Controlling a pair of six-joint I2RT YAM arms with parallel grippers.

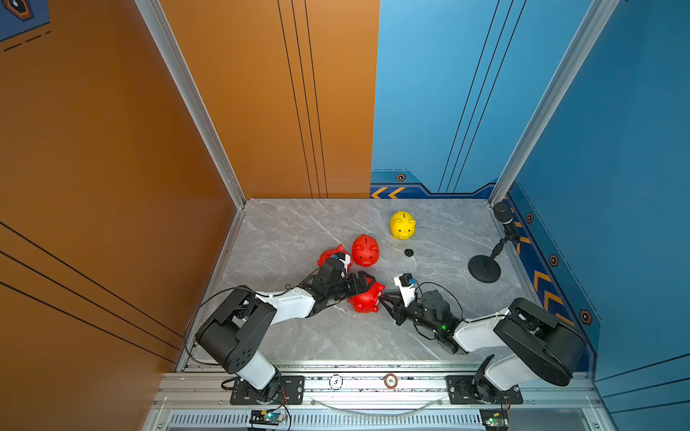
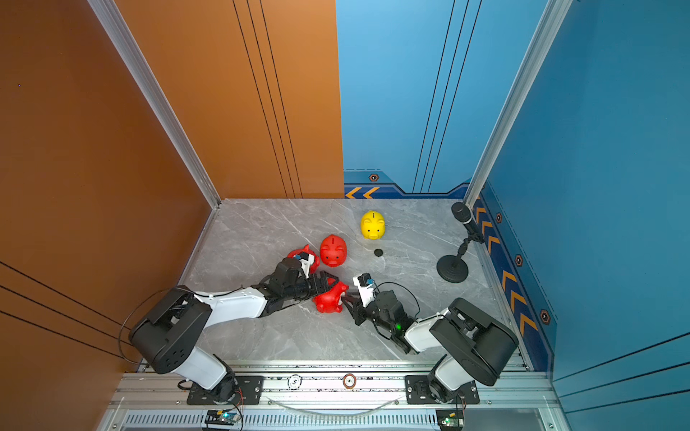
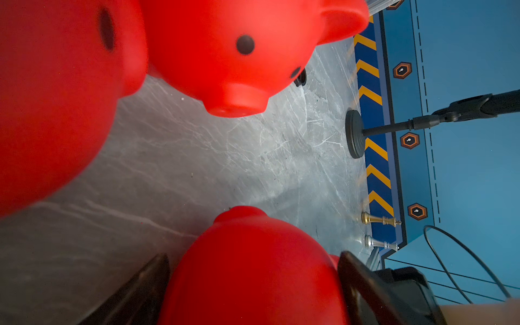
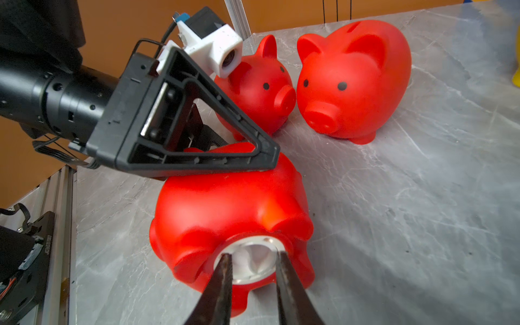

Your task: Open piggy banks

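Observation:
A red piggy bank (image 4: pixel 216 205) lies on its side at the front middle of the table, its underside with a round white fitting (image 4: pixel 249 276) facing my right gripper. My left gripper is open around this bank's body. My right gripper is open at the white fitting, its fingertips either side of the middle. Two upright red piggy banks, stand just behind. A yellow piggy bank (image 1: pixel 402 225) stands further back.
A small black disc (image 1: pixel 408 252) lies below the yellow bank. A black microphone stand (image 1: pixel 484 268) stands at the right edge. The table's back left is fairly clear.

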